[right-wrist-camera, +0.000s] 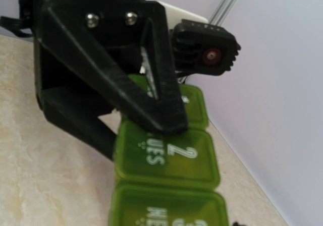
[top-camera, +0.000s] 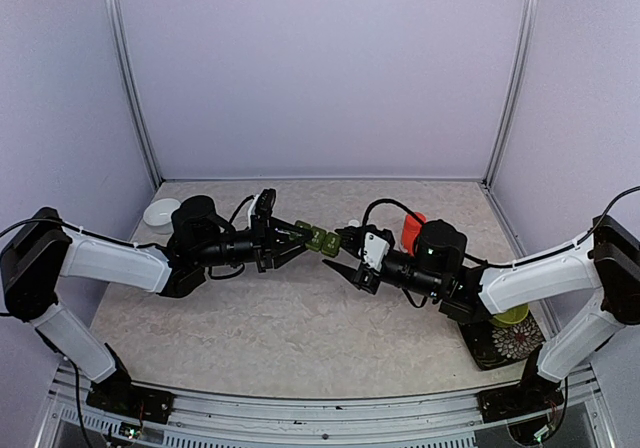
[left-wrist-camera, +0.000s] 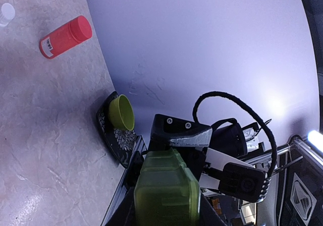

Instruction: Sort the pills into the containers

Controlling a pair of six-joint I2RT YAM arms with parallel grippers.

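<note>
A green multi-compartment pill box (top-camera: 320, 238) hangs in the air over the middle of the table, between my two grippers. My left gripper (top-camera: 295, 243) is shut on one end of it; in the left wrist view the box (left-wrist-camera: 166, 195) fills the bottom middle. My right gripper (top-camera: 340, 253) is at the other end. In the right wrist view numbered green lids (right-wrist-camera: 166, 158) show, and a black gripper reaches across the upper lids. Whether pills are inside cannot be made out.
A red bottle (left-wrist-camera: 63, 37) and a white-capped item (left-wrist-camera: 6, 14) stand upright on the table. A yellow-green cup (left-wrist-camera: 121, 112) rests on a dark patterned tray (top-camera: 490, 348) at the right. A white bowl (top-camera: 160, 213) stands at the back left. The front middle is clear.
</note>
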